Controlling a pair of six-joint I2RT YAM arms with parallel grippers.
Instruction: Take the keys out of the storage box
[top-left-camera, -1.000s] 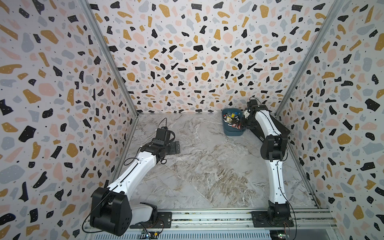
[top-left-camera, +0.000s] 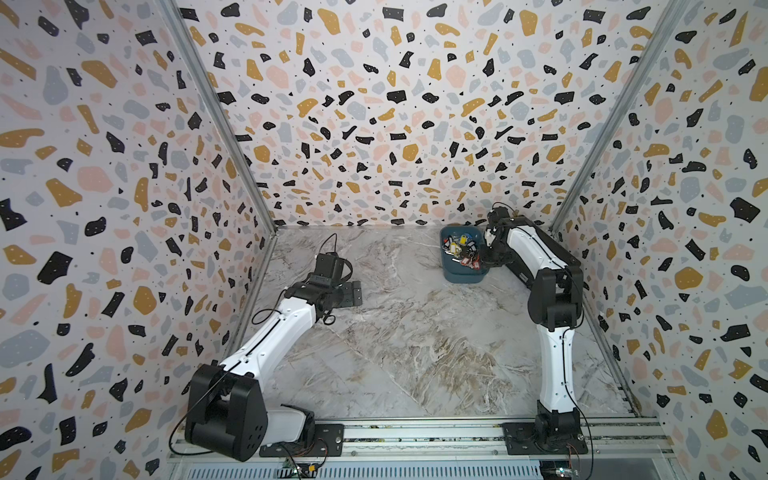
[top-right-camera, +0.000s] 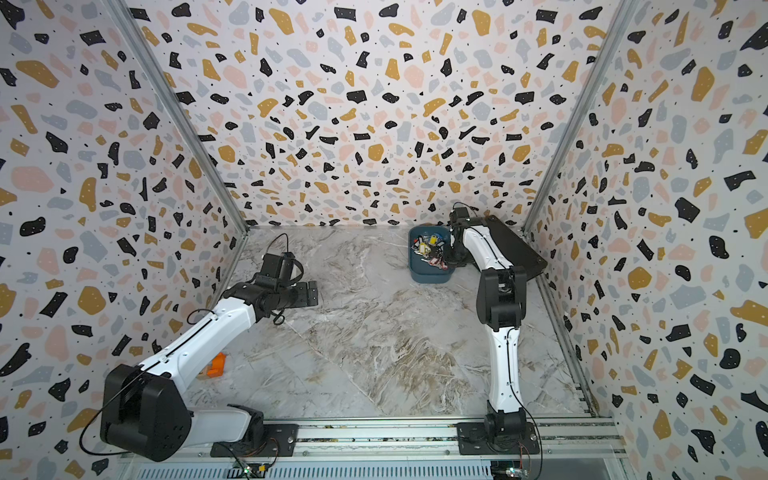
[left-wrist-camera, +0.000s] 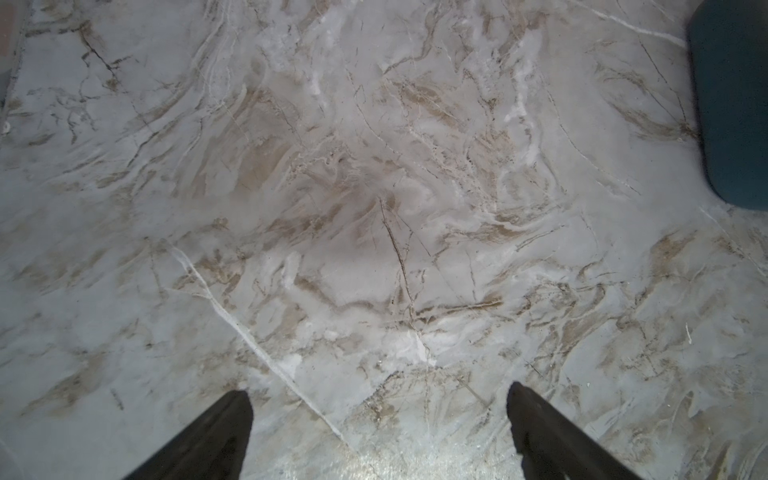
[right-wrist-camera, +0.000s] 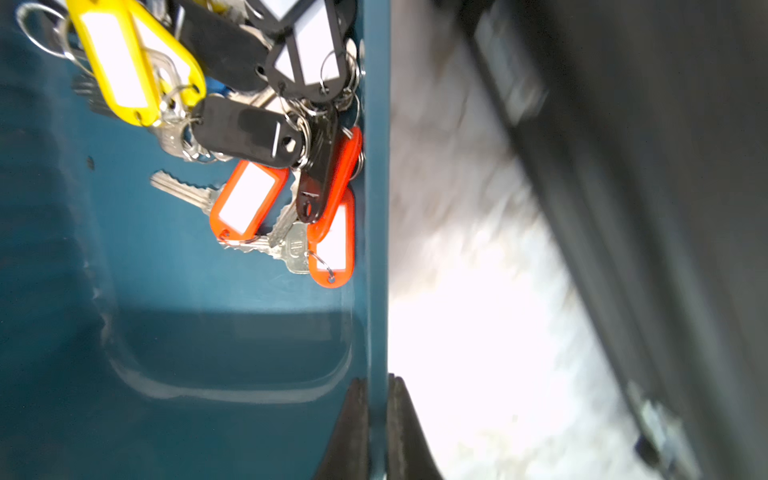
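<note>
The blue storage box (top-left-camera: 465, 275) is at the back right of the table. Inside it lies a heap of keys (right-wrist-camera: 188, 192) with yellow, black and red tags, crowded toward one end in the right wrist view. My right gripper is shut on the box's side wall, one finger inside and the other outside. A corner of the same box (left-wrist-camera: 732, 104) shows at the right edge of the left wrist view. Away to the left, my left gripper hangs over bare table, its fingers apart with nothing between them.
A dark ribbed case (top-right-camera: 512, 246) stands close to the box's right side, beneath the right arm. An orange object (top-right-camera: 214, 365) lies near the left arm. The marble table (top-left-camera: 400, 344) is clear in the middle and front.
The box and right arm have shifted slightly toward the front and left. The left arm has moved only slightly.
</note>
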